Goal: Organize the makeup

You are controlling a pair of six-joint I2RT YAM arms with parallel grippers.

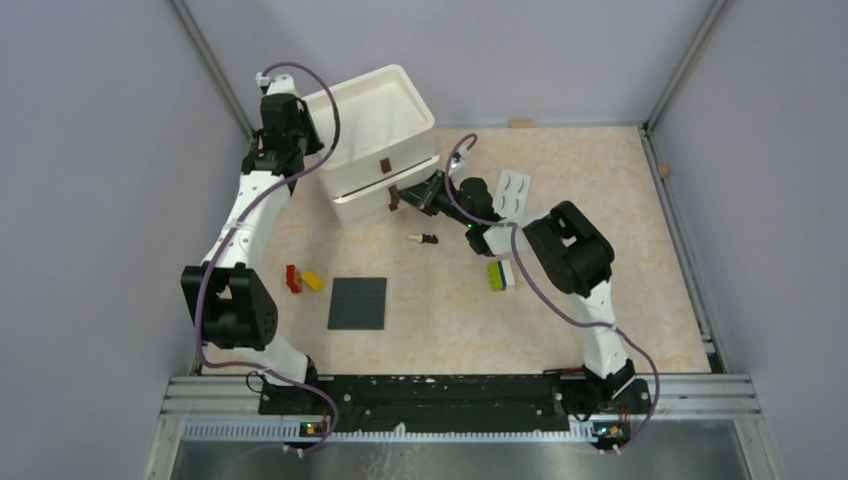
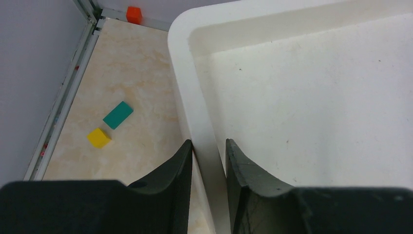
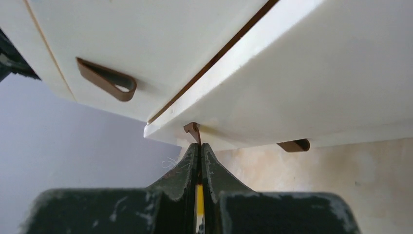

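A white drawer box (image 1: 432, 112) stands at the back left, open at the top. Its middle drawer (image 3: 272, 97) stands slightly out, leaving a dark gap under the upper drawer's front. My right gripper is shut on that drawer's brown pull tab (image 3: 193, 127), whose lower part the fingers hide. In the left wrist view, my left gripper is shut on the box's rim. Small items lie on the table: a dark one with a pale end (image 1: 424, 239), a sheet with curved dark marks (image 1: 512, 190) and a dark square (image 1: 357, 303).
A red item (image 1: 293, 279) and a yellow block (image 1: 312, 280) lie left of the square; a green, blue and white block (image 1: 500, 275) is near the right arm. Brown tabs show above (image 3: 106, 79) and below (image 3: 295, 145) the held one. The table's right side is clear.
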